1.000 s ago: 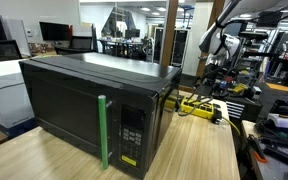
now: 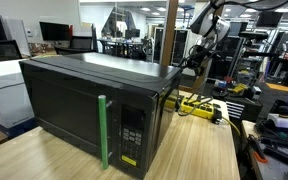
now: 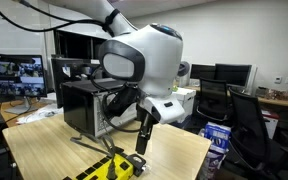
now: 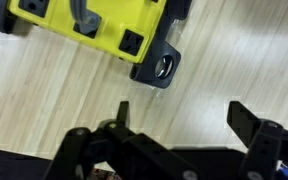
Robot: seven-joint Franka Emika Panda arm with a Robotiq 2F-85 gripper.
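In the wrist view my gripper stands open, its two dark fingers wide apart with only bare wood below and between them. Ahead of the left finger lies a yellow block with black square sockets (image 4: 119,25) and a black end bracket with a round hole. A black microwave (image 2: 94,105) with a green strip on its door handle sits on the table in exterior view 1. From the back right the white arm (image 2: 212,22) reaches over the table's far end. Its white housing (image 3: 149,70) covers much of the microwave in exterior view 2.
The yellow block (image 3: 112,170) rests near the table's front edge in exterior view 2, with a dark cable beside it. Bare wood (image 2: 199,140) lies right of the microwave. Office chairs (image 3: 249,125) and a blue package (image 3: 214,140) stand beyond the table.
Over the last second the arm has swung left in exterior view 1, bringing its gripper end nearer the microwave and higher. The microwave and yellow block have stayed put.
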